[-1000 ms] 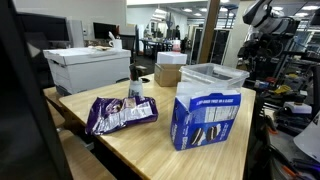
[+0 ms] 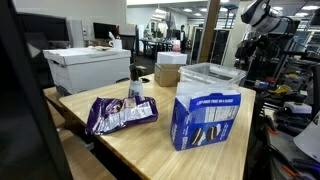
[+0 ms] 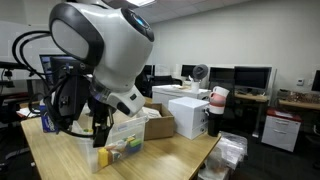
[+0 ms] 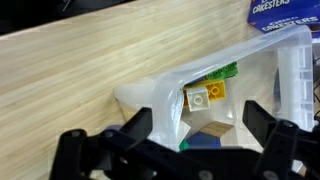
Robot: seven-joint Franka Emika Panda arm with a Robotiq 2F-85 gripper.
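Observation:
A clear plastic bin (image 4: 160, 92) stands on the wooden table, with colored blocks (image 4: 205, 94) in green, yellow and blue inside. Over the bin's near side, my gripper is open, its two dark fingers wide apart with nothing gripped. From the other side, the bin (image 3: 132, 128) shows under the big white arm, blocks visible through its wall. A blue and white cookie box (image 2: 205, 120) stands upright on the table in front of the bin (image 2: 212, 76). To its left lies a purple snack bag (image 2: 122, 114).
A dark-capped bottle (image 2: 136, 82) stands behind the purple bag. Cardboard boxes (image 2: 168, 74) and a white storage box (image 2: 84, 68) sit farther back. Bare tabletop (image 4: 60, 75) lies left of the bin.
The arm at the upper right of the first exterior view has shifted slightly. The objects on the table stay where they were.

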